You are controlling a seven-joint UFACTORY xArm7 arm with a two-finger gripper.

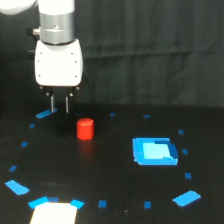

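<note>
A small red object (86, 128) rests on the black table, left of the middle. Up and to its left in the camera view is my gripper (60, 106), its two thin fingers (52, 104) apart and nothing showing between them. Gripper and red object are not touching. A blue square with a white middle (156, 152), perhaps a shallow tray or a taped mark, lies to the right.
Blue tape marks (17, 187) dot the table in several places. Part of a pale item with blue edging (53, 213) shows at the bottom left edge. The table between the red object and the blue square is clear.
</note>
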